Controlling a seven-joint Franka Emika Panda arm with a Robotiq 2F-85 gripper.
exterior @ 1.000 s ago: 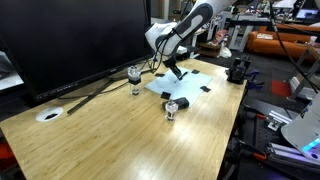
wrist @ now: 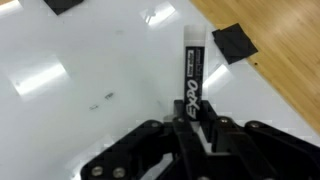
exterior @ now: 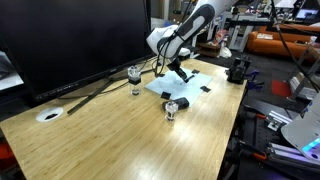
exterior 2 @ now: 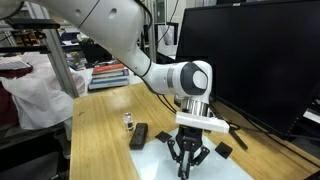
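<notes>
A black and white marker lettered EXPO (wrist: 193, 75) stretches out from between the fingers of my gripper in the wrist view, the fingers shut on it. Beneath it lies a glossy white board (wrist: 75, 90) with dark square patches (wrist: 235, 42) at its corners. In the second exterior view the gripper (exterior 2: 186, 152) points down over the white board (exterior 2: 150, 160). From the first exterior view the arm reaches in above the board (exterior: 205, 101); whether the marker touches the surface I cannot tell.
A black eraser-like block (exterior: 177, 103) lies at the board's near edge, with a small clear bottle (exterior: 171, 111) beside it. A clear container (exterior: 134, 80) stands near the big monitor (exterior: 80, 40). Bare wooden table (exterior: 90, 140) spreads to the left.
The arm's gripper end has shifted slightly over the board. The board, block, bottle and container stay where they were.
</notes>
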